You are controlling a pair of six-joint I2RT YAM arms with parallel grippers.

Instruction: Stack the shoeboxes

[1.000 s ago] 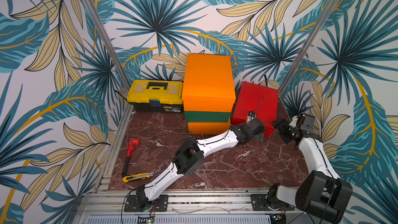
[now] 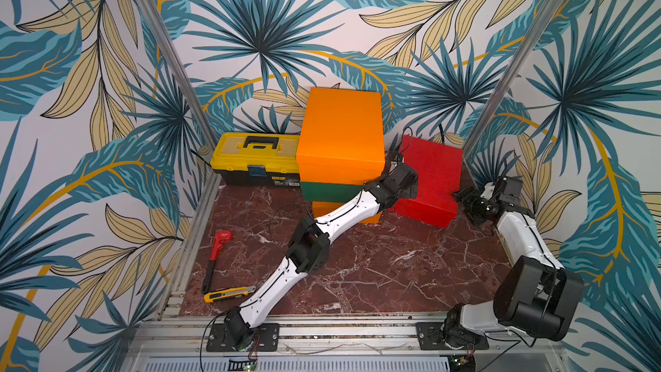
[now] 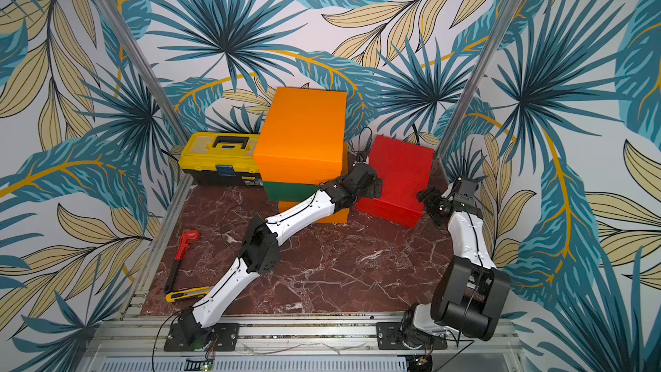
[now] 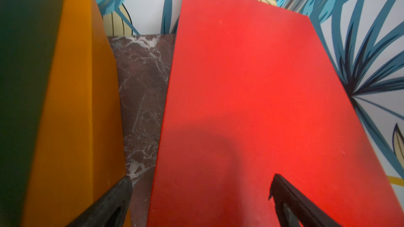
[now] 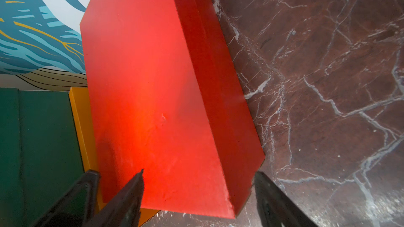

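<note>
An orange box (image 2: 344, 127) lies on a green box (image 2: 330, 191), with another orange box (image 2: 321, 208) beneath them on the tabletop. The two upper boxes sit shifted left over the lowest one. Right of this stack lies the red shoebox (image 2: 430, 179), turned at an angle. My left gripper is open between stack and red box, close to the red box's left part; nothing is held. My right gripper stands open by the red box's right side, its fingers appearing on either side of a corner. Contact there cannot be told.
A yellow and black toolbox (image 2: 256, 158) stands left of the stack, close against it. On the left of the marble table lie a red-handled tool (image 2: 217, 251) and a yellow cutter (image 2: 228, 294). The front middle of the table is clear.
My left gripper has moved back and left, from the red box's front towards the stack. The upper orange and green boxes have shifted left. The right arm has moved slightly.
</note>
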